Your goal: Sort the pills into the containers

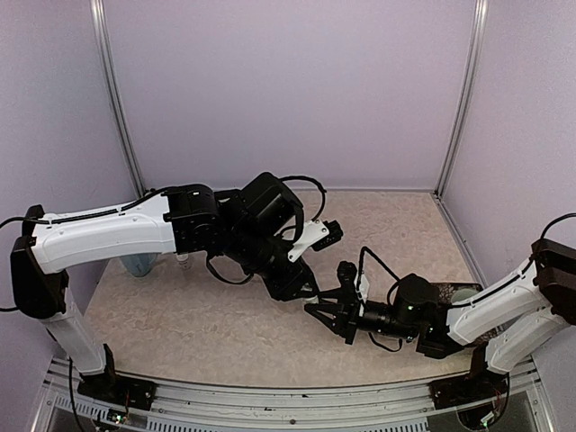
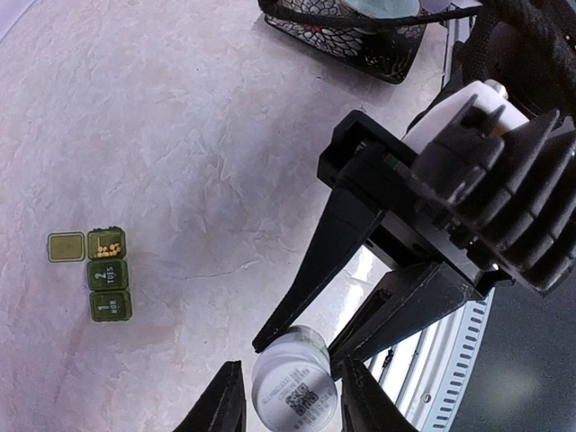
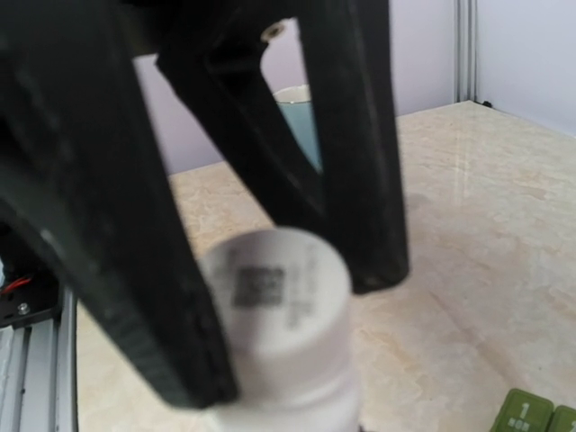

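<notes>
A white pill bottle (image 2: pixel 292 391) with a printed code on its cap is held near the middle of the table by my right gripper, which is shut on it below the cap. In the left wrist view, the fingers (image 2: pixel 219 400) of my left gripper stand on either side of the cap, part open, with narrow gaps showing. Green pill boxes lie on the table: one compartment (image 2: pixel 107 243) holds several orange-yellow pills, and the lids marked 2 (image 2: pixel 109 275) and 1 (image 2: pixel 111 306) are closed.
A light blue cup (image 1: pixel 138 264) and a small white bottle (image 1: pixel 184 260) stand at the table's left. A dark patterned tray (image 2: pixel 360 45) lies at the right, partly behind the right arm. The back of the table is clear.
</notes>
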